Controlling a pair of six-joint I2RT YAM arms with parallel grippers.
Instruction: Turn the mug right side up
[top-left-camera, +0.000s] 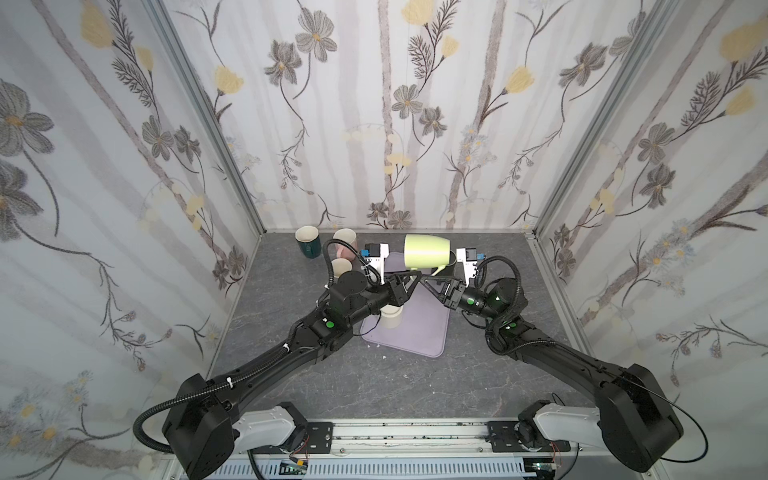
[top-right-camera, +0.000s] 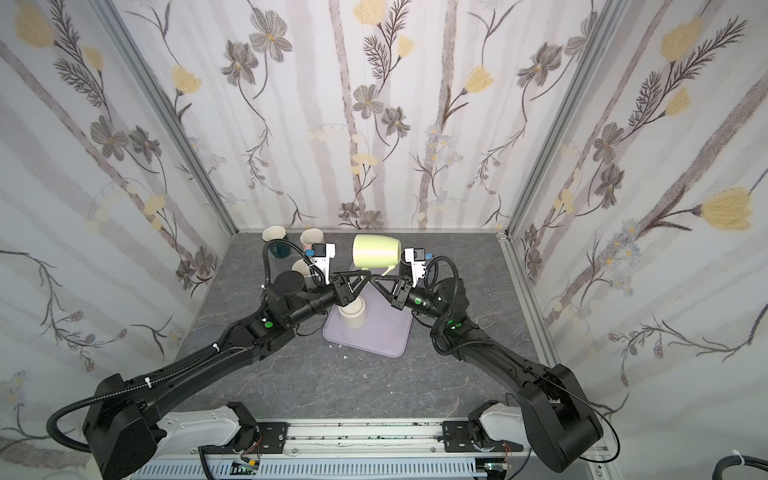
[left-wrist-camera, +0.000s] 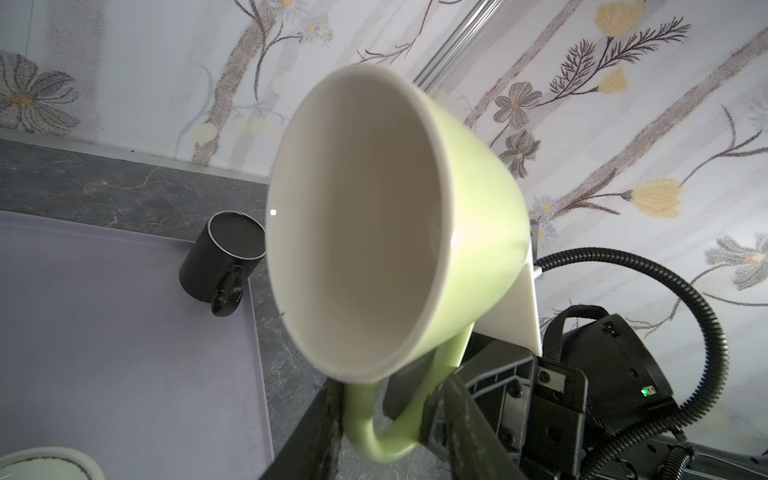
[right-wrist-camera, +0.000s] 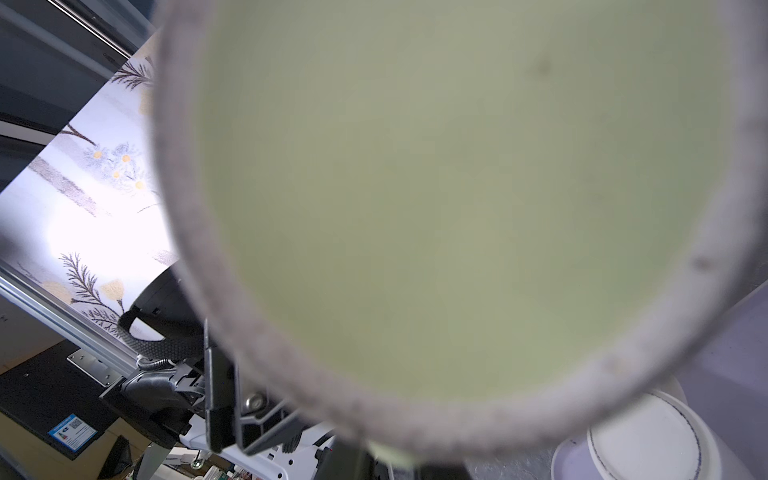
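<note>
A pale green mug lies sideways in the air above the tray, between my two grippers. In the left wrist view its white mouth faces me, and its handle hangs down at the fingertips of my left gripper. My right gripper meets the handle from the other side, and its wrist view is mostly filled by the mug's base. Whether each finger is closed on the handle is hard to tell.
The lavender tray holds a cream mug and a black mug. A teal mug, pink mug and another light cup stand at the back left. The front of the table is clear.
</note>
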